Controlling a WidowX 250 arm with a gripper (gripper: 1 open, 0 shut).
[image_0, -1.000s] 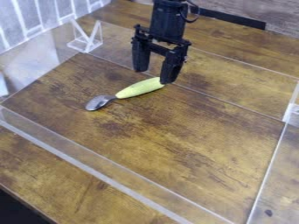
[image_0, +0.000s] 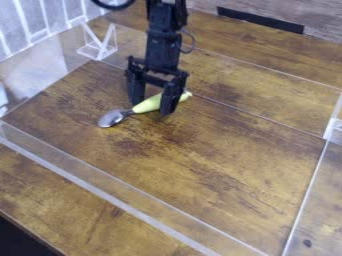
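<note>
A spoon with a metal bowl (image_0: 111, 119) and a thick pale yellow-green handle (image_0: 171, 100) lies diagonally on the wooden table (image_0: 201, 170). My black gripper (image_0: 154, 93) is down over the handle, its fingers either side of or just above it and partly covering it. Whether the fingers touch or grip the handle I cannot tell.
Clear plastic walls and strips border the work area on the left, front and right. A white bracket (image_0: 98, 43) stands at the back left. The table around the spoon is clear.
My gripper has moved down and to the left onto the spoon's handle, and its fingers look closer together. The spoon lies in about the same place.
</note>
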